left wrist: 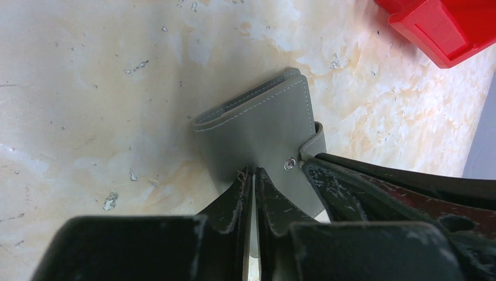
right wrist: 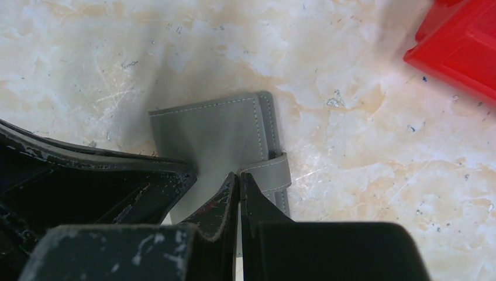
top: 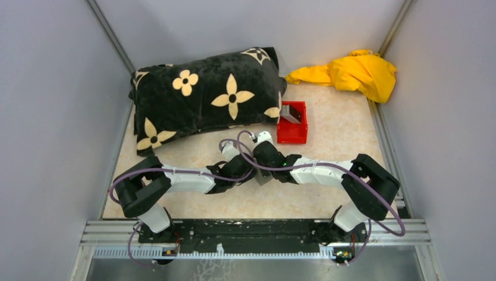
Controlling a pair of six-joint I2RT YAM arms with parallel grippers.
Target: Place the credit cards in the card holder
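Note:
A grey card holder [left wrist: 251, 129] with stitched edges lies on the table between my two arms; the top view shows only a small corner of it. Its strap is folded over the edge onto the front, and a metal snap shows beside it in the left wrist view. My left gripper is shut over the holder, nothing visible between its fingers. Shut as well, my right gripper has its tips at the strap. Whether either touches the leather I cannot tell. Cards [top: 290, 113] stand in the red box [top: 292, 139].
A black patterned pillow [top: 205, 96] fills the back left, reaching the red box. Yellow cloth [top: 357, 75] lies at the back right. Both grippers are close together over the holder. Bare table shows at the right and in front.

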